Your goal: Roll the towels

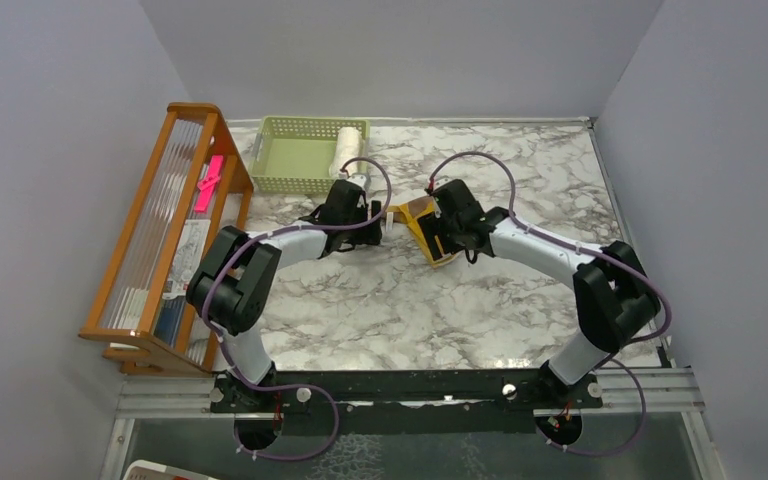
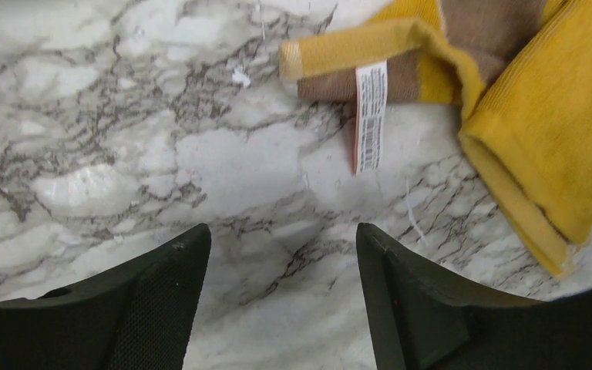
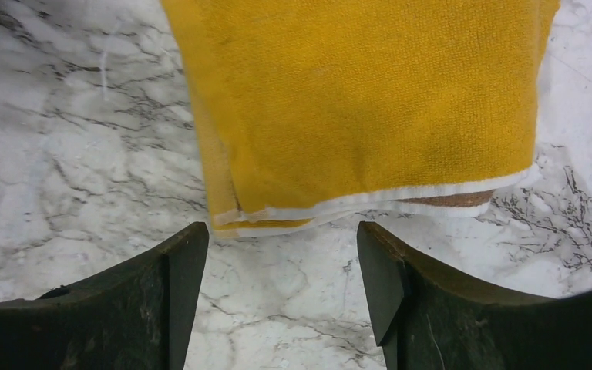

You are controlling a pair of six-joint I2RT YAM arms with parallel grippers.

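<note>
A yellow towel (image 1: 426,232) with brown patches lies loosely folded on the table, partly hidden under the right arm in the top view. Its narrow end and white tag (image 2: 371,116) show in the left wrist view, beyond the fingertips. My left gripper is open above bare marble, apart from the towel. In the right wrist view the towel's white-edged end (image 3: 370,202) lies just ahead of my right gripper, which is open with nothing held. A rolled white towel (image 1: 348,149) rests in the green basket (image 1: 290,186).
At the left stands a wooden rack (image 1: 150,230) holding a pink item (image 1: 208,184), close to the left arm. The marble table (image 1: 390,320) is clear in front of the towel and along the back right.
</note>
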